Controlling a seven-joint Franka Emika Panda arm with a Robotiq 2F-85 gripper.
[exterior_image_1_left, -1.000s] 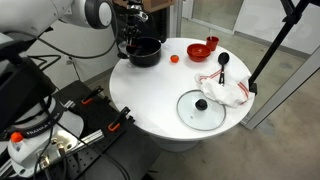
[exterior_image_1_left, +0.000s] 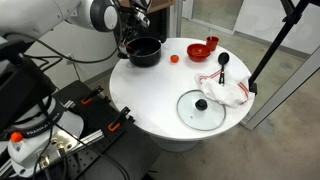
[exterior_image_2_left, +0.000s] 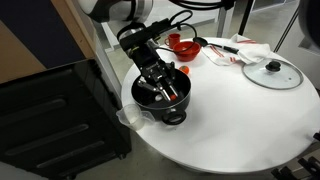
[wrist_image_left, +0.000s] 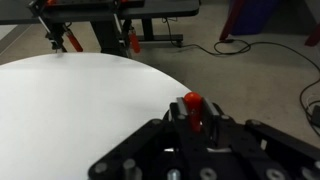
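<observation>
A black pot (exterior_image_1_left: 145, 57) stands at the far left rim of the white round table. My gripper is shut on a small red object (wrist_image_left: 193, 102), which shows at the fingertips in the wrist view. From the second exterior side, the red object (exterior_image_2_left: 173, 98) appears low at the end of the arm, over or within the pot's mouth (exterior_image_2_left: 184, 91); its height there is unclear. A pale cup-like thing (exterior_image_2_left: 132, 117) is seen beside the pot's left wall. Most of the pot's inside is hidden by the arm.
Another round red item (exterior_image_1_left: 175, 58) lies right of the pot. A red bowl, a red cup, a dark ladle (exterior_image_1_left: 223, 61), a white cloth (exterior_image_1_left: 224, 88) and a glass lid (exterior_image_1_left: 201, 110) occupy the table's right side. The table's near left is clear.
The arm's wrist has tilted and swung slightly to the right beside the pot. The pot and the other table items have stayed in place.
</observation>
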